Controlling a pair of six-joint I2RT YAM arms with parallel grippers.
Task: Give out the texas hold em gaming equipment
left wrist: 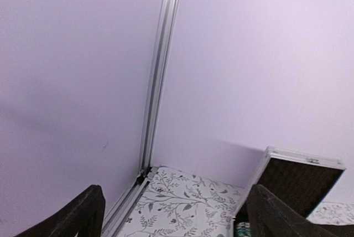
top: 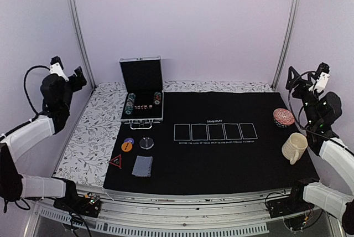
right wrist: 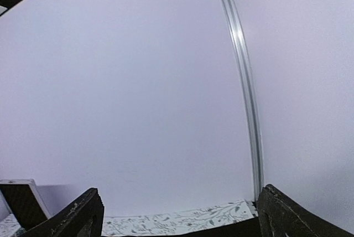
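An open chip case [top: 142,120] stands at the back left of the black mat [top: 221,173], its lid raised. Chip stacks [top: 130,104] and a row of red-and-white dice [top: 142,107] lie inside. In front of it are an orange disc [top: 126,146], a purple disc [top: 129,140], a clear disc [top: 146,143], a red-edged triangle [top: 115,161] and a grey card stack [top: 142,166]. My left gripper is raised at the left wall, open and empty. High on the right side, my right gripper stands open, nothing between its fingers.
At the mat's right edge sit a patterned red-and-white round object [top: 284,117] and a cream mug [top: 295,148], close below the right arm. White card outlines [top: 215,132] are printed mid-mat. The mat's centre and front are clear.
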